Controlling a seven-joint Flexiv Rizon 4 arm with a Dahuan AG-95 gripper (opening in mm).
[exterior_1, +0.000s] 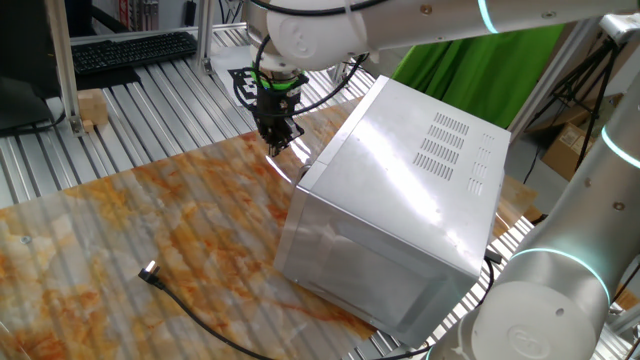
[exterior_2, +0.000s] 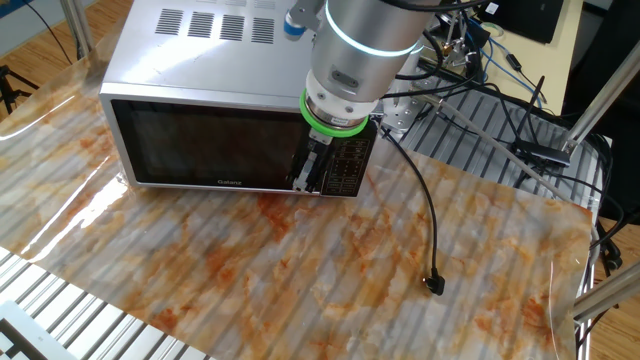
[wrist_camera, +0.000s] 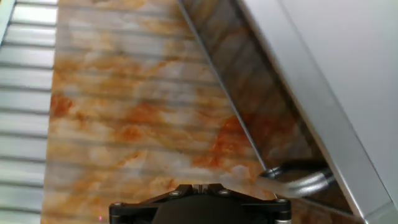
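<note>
A silver microwave stands on the marble-patterned table, its dark door closed. My gripper hangs in front of the door's right part, beside the control panel. Seen from the other side, the gripper points down just left of the microwave's front. In the wrist view the gripper's black fingers meet at the bottom edge, with nothing showing between them. The metallic door handle lies to their right, apart from them in that view.
A black power cord with its plug lies on the marble sheet. A keyboard and wooden blocks sit farther off. Open table surface lies before the door.
</note>
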